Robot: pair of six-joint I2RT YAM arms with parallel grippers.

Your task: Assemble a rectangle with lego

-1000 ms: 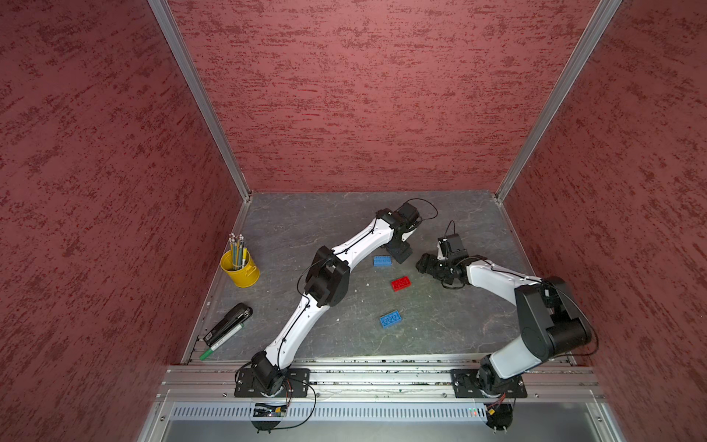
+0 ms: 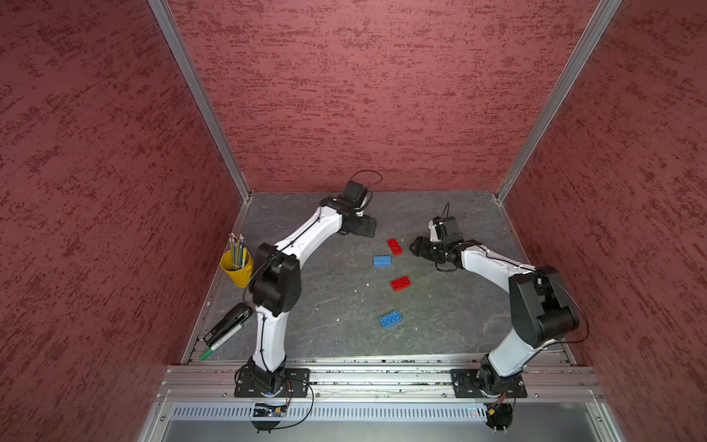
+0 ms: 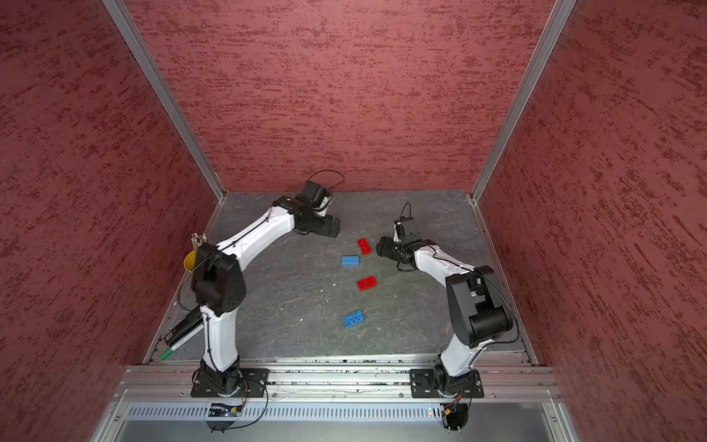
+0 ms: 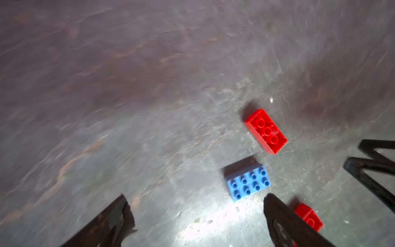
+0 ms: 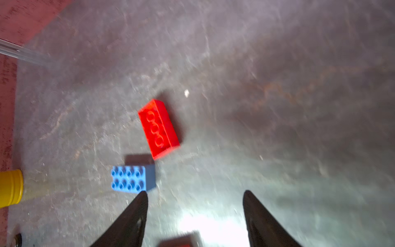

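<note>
Four bricks lie apart on the grey table (image 2: 324, 324): a red one (image 2: 394, 246) at the back, a blue one (image 2: 381, 260) just in front of it, another red one (image 2: 400, 283) nearer, and a second blue one (image 2: 389, 319) near the front. My left gripper hangs open above and left of the back bricks, nothing between its fingers. My right gripper is to the right of the back red brick, its fingers apart with nothing held.
A yellow mug (image 2: 240, 272) of pens stands at the left, with a black stapler (image 2: 224, 322) and a marker (image 2: 210, 349) in front of it. The back left of the table is clear.
My left arm has swung left and back, uncovering the back red brick. The right gripper has moved slightly back and left.
</note>
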